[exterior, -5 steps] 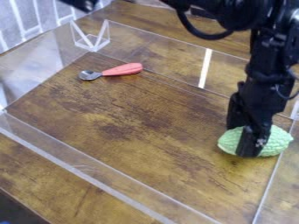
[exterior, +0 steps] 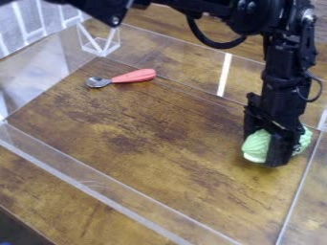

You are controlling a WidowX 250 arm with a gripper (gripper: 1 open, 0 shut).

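Note:
My black gripper [exterior: 273,144] is at the right of the camera view, low over the wooden table, shut on a pale green, textured, elongated object [exterior: 255,145]. Much of that object is hidden behind the fingers. A spoon [exterior: 132,76] with a pink handle and metal bowl lies flat at the upper left, well apart from the gripper.
Clear plastic walls [exterior: 96,195] edge the wooden work surface [exterior: 141,139]. A white wire-like shape stands at the top left. The middle and lower left of the surface are bare.
The arm and gripper have shifted slightly, and less of the green object shows around the fingers than a second ago. The spoon has not moved.

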